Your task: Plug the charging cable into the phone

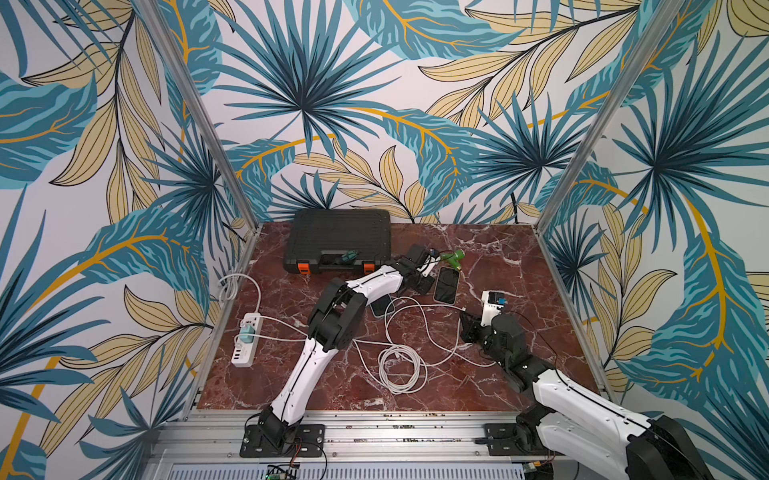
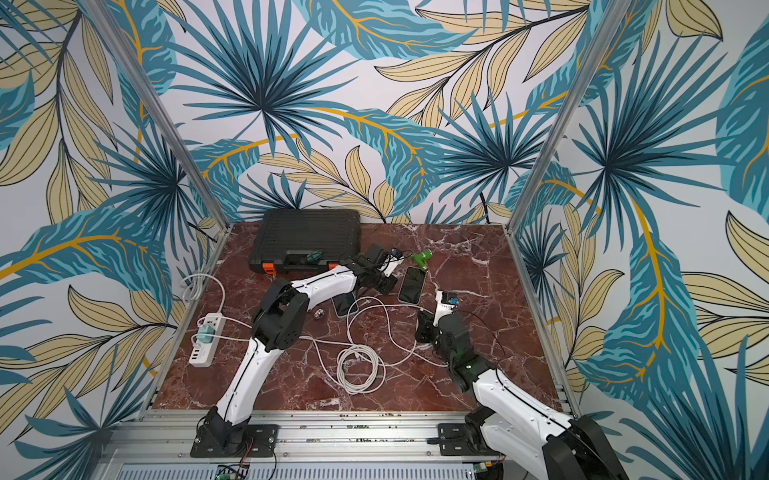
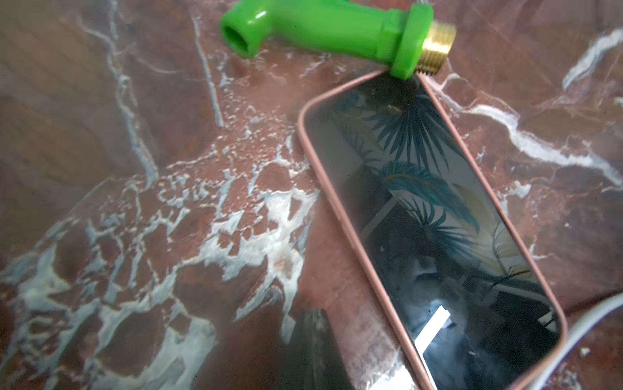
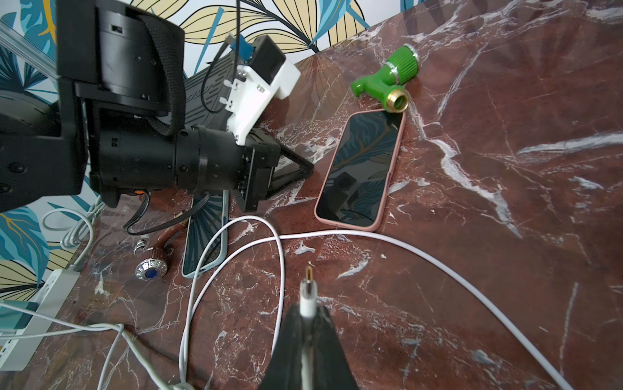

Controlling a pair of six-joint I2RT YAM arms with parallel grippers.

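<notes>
A phone in a pink case (image 3: 428,227) lies screen up in the middle-back of the table, a green brass-threaded tap fitting (image 3: 331,32) at its top end. My left gripper is low at the phone's left side, shut with nothing seen between its fingers; only a dark fingertip shows in the left wrist view. My right gripper is shut on the white charging cable, whose plug (image 4: 308,292) points up from the fingertips, in front of the phone and apart from it.
A second phone (image 4: 207,240) and a chrome fitting (image 4: 151,266) lie left. A black case (image 1: 336,232) stands at the back, a power strip (image 1: 244,352) at left, coiled cable (image 1: 400,368) in front. The back right is clear.
</notes>
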